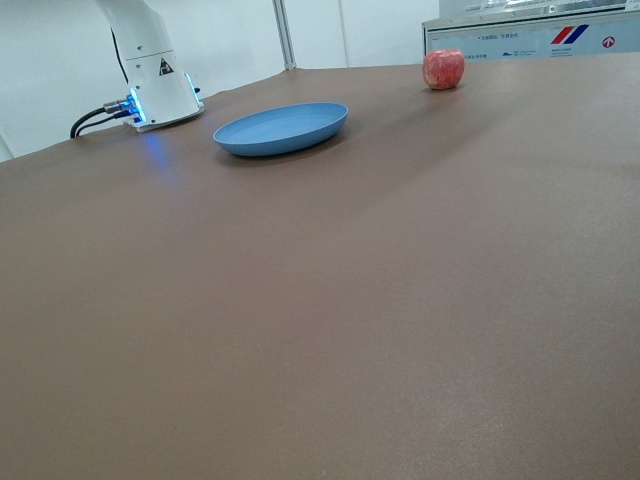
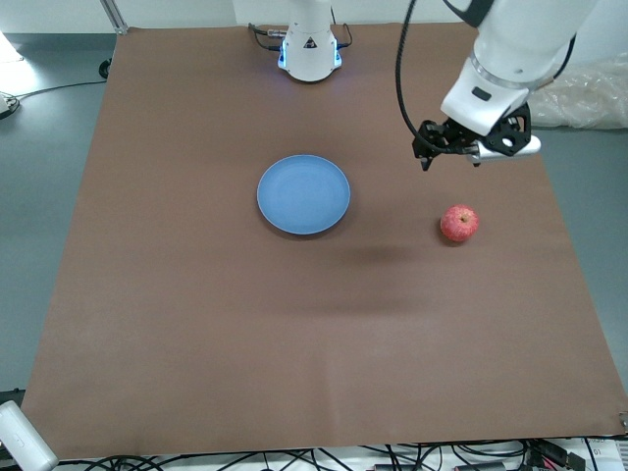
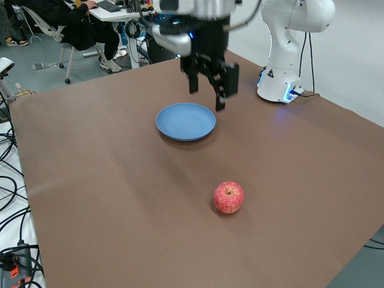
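A blue plate (image 2: 303, 193) lies empty near the middle of the brown table (image 2: 245, 324). A red apple (image 2: 459, 223) rests to its right in the left view; in the right view the apple (image 3: 228, 197) is nearer that camera than the plate (image 3: 185, 122). My black gripper (image 2: 451, 157) hangs in the air above the apple's side of the table, higher up the left view than the apple. In the right view the gripper (image 3: 207, 90) is higher than the plate and nearer that camera. The gripper is open. The top view shows plate (image 1: 281, 128) and apple (image 1: 443, 69), without the gripper.
My white robot base (image 2: 309, 54) with cables stands at the back of the table. Cables and boxes line one edge, off the brown surface. The rest of the tabletop is clear.
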